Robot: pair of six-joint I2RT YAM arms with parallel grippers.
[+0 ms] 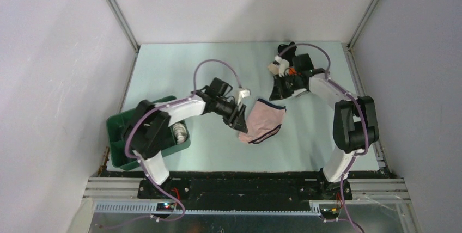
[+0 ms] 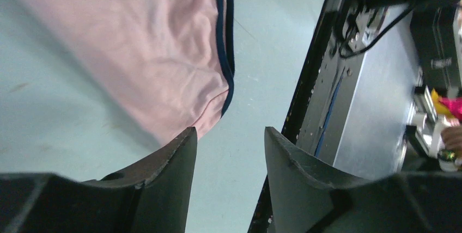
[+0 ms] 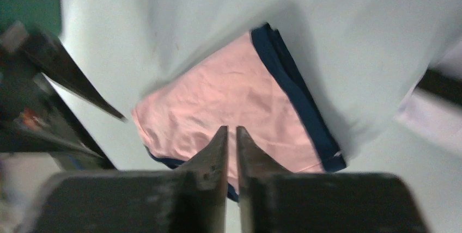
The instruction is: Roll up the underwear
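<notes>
The pink underwear (image 1: 265, 120) with navy trim lies spread fairly flat in the middle of the table. In the left wrist view, its lower corner (image 2: 174, 91) shows beyond my left fingertips. The left gripper (image 1: 243, 129) is part open at the garment's left edge, with only table visible between its fingers. My right gripper (image 1: 274, 98) is shut near the far waistband edge; in the right wrist view its fingertips (image 3: 222, 140) overlap the pink cloth (image 3: 229, 97) from above, with nothing visible between them. The navy waistband (image 3: 294, 97) lies straight on the table.
A green divided bin (image 1: 117, 135) with a rolled white item (image 1: 180, 133) stands at the left, partly under my left arm. Other clothes, including a black piece (image 1: 286, 52), are piled at the back right. The front right of the table is clear.
</notes>
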